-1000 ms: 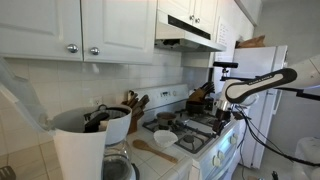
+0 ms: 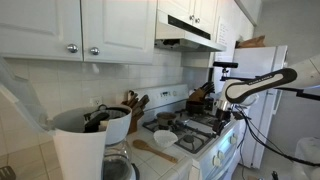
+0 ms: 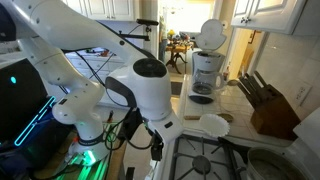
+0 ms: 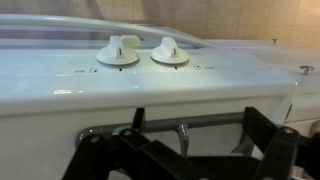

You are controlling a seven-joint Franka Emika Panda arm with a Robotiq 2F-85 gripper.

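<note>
In the wrist view my gripper is open, its dark fingers wide apart with nothing between them. It hangs over the front of the white stove. Two white knobs, a left knob [image 4: 118,52] and a right knob [image 4: 170,52], sit on the stove's front panel, ahead of the fingers and apart from them. Below the panel runs the dark oven handle [image 4: 95,131], partly hidden by the gripper. The white arm [image 2: 240,90] reaches in from the right beside the stove.
On the stove stands a pot [image 3: 268,163] near the burner grates [image 3: 205,165]. A white bowl [image 2: 158,150], a wooden spoon [image 2: 155,151], a knife block [image 3: 262,103] and a coffee maker [image 3: 205,72] occupy the counter. The range hood [image 2: 185,38] overhangs the stove.
</note>
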